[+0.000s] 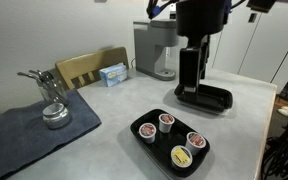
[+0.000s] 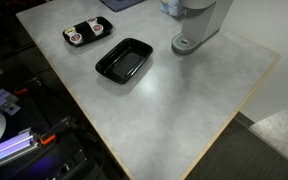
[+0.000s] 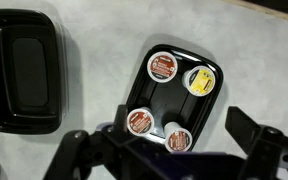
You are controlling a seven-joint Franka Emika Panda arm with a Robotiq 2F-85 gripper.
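Note:
A black tray [image 1: 164, 148] holds several coffee pods, spread toward its two ends. One pod with a yellow lid [image 3: 199, 80] sits in a corner beside a brown-lidded pod [image 3: 162, 67]; two more, a brown pod [image 3: 140, 121] and a red-brown pod [image 3: 178, 138], are at the other end. My gripper hangs above this tray, open, with empty space between its fingers and the pods below. Exterior view 1 shows the gripper [image 1: 192, 86] clear of the table and the pods.
An empty black tray [image 2: 125, 62] lies beside the pod tray, toward the grey coffee maker [image 1: 155, 48]. A dark mat [image 1: 29, 140] carries a metal jar [image 1: 56, 115] and utensils [image 1: 46, 85]. Behind stand a blue box [image 1: 114, 74] and a wooden rack [image 1: 79, 68]. Table between the mat and the pod tray is clear.

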